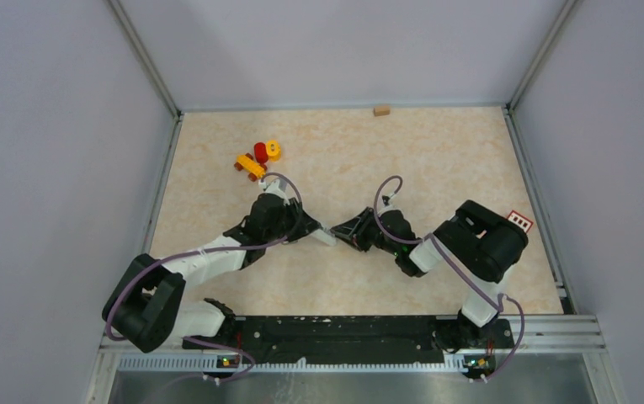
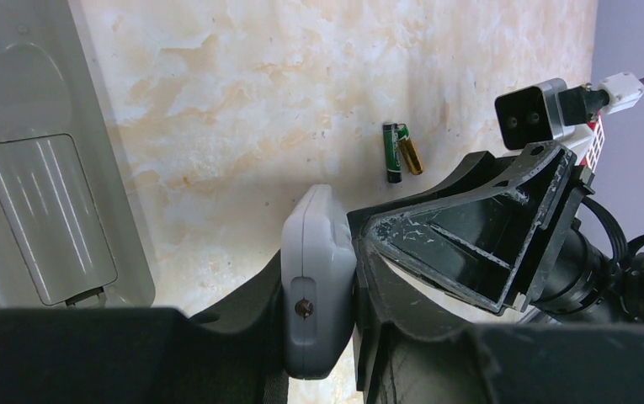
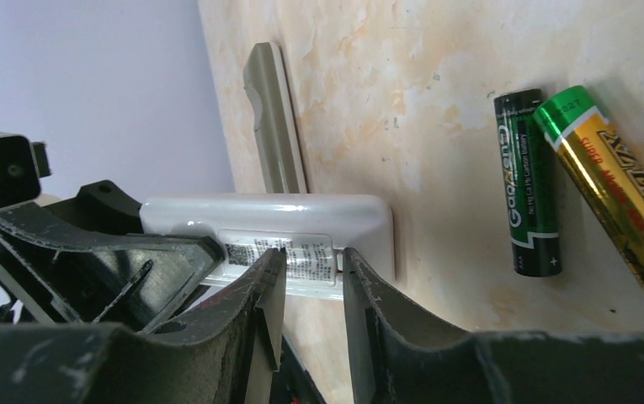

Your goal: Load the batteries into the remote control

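Note:
The white remote is held upright in my left gripper; in the right wrist view the remote (image 3: pixel 284 210) lies across, its compartment showing a printed label. My right gripper has its fingertips at that compartment, slightly apart; whether anything sits between them is unclear. A green-black battery (image 3: pixel 527 185) and a gold-green battery (image 3: pixel 613 202) lie on the table beside them. A grey remote (image 3: pixel 276 118) lies on the table to the left of the white remote.
Yellow and red toys (image 1: pixel 251 166) lie at the back left, a wooden block (image 1: pixel 381 110) at the back edge, a red-bordered card (image 1: pixel 519 220) at the right. The back middle of the table is clear.

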